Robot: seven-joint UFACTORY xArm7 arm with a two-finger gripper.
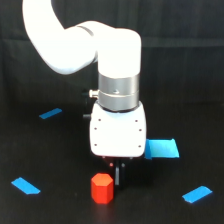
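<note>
The white arm reaches down from the upper left to its gripper (117, 166), whose dark fingers hang low beneath the white housing, just behind and right of a red hexagonal block (101, 188) standing on the black surface. The fingers are dark against dark, so whether they are open or shut is unclear.
Blue tape pieces lie on the black surface at the left front (25, 186), right front (197, 194), back left (50, 113) and behind the gripper on the right (162, 148). The surface around the block is otherwise clear.
</note>
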